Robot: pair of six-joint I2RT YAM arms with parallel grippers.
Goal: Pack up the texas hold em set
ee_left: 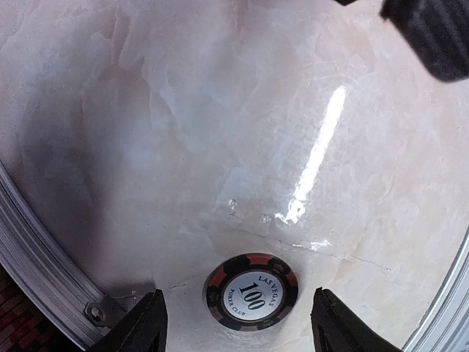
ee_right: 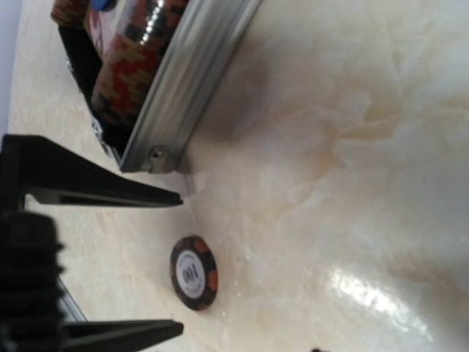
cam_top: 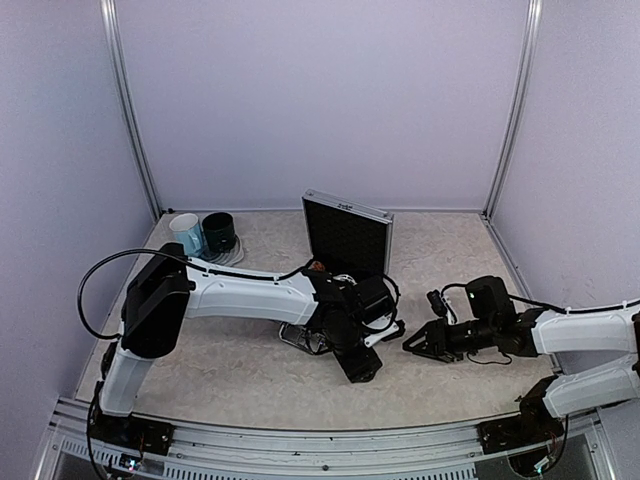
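Observation:
A black-and-red "100" poker chip (ee_left: pixel 251 292) lies flat on the table, between the spread fingers of my open left gripper. The right wrist view also shows this chip (ee_right: pixel 194 273) between the black left fingers. From above, my left gripper (cam_top: pixel 360 368) hides the chip. My right gripper (cam_top: pixel 415 347) is to its right, apart from it. Dark parts of the right fingers (ee_left: pixel 432 37) show at the top of the left wrist view, spaced apart, with nothing seen between them. The chip case (ee_right: pixel 194 81) holds chips (ee_right: pixel 132 77); its lid (cam_top: pixel 347 235) stands raised.
A light blue mug (cam_top: pixel 186 235) and a black mug (cam_top: pixel 219 232) stand at the back left. My left forearm (cam_top: pixel 250 297) crosses above the table and covers much of the case's base. The front right table surface (cam_top: pixel 430 390) is clear.

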